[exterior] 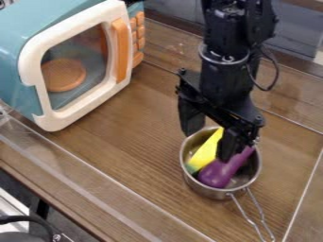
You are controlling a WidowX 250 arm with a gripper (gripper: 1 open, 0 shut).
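Observation:
My black gripper [212, 129] hangs open over a steel pot [214, 189] with a long wire handle at the right of the table. In the pot lie a yellow banana-like item [202, 154] and a purple eggplant-like item [222, 172]. The gripper's fingers reach down to the upper part of the pot's contents and partly hide them; I cannot tell if they touch.
A light blue toy microwave [51, 28] with a white door frame and an orange plate inside stands at the upper left. The wooden tabletop [108, 161] is clear at the middle and front left.

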